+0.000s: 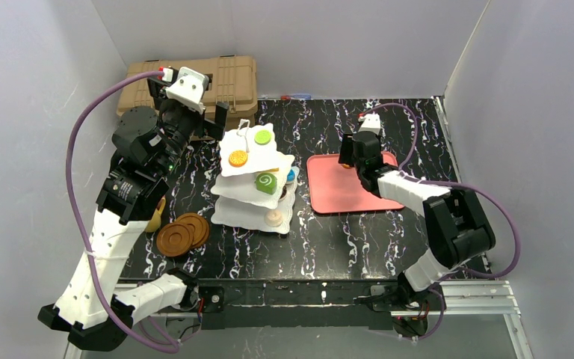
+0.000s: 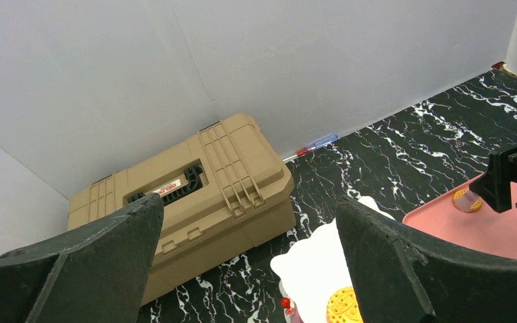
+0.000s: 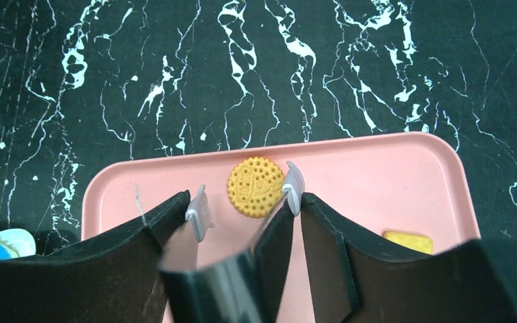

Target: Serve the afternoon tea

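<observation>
My right gripper hangs open just over a round yellow biscuit (image 3: 252, 182) at the back of the pink tray (image 1: 329, 187), with small tongs between its fingers. A yellow piece (image 3: 407, 240) lies at the tray's right. My left gripper is open and high above the left side, beside the three-tier white stand (image 1: 232, 213), which holds an orange biscuit (image 1: 238, 158), a green round piece (image 1: 262, 137), a green swirl cake (image 1: 266, 183) and other pieces.
A tan case (image 1: 232, 75) stands at the back left. Brown saucers (image 1: 173, 239) and a partly hidden yellow object (image 1: 155, 221) lie front left. The dark marble table (image 1: 321, 254) is clear in front of the tray.
</observation>
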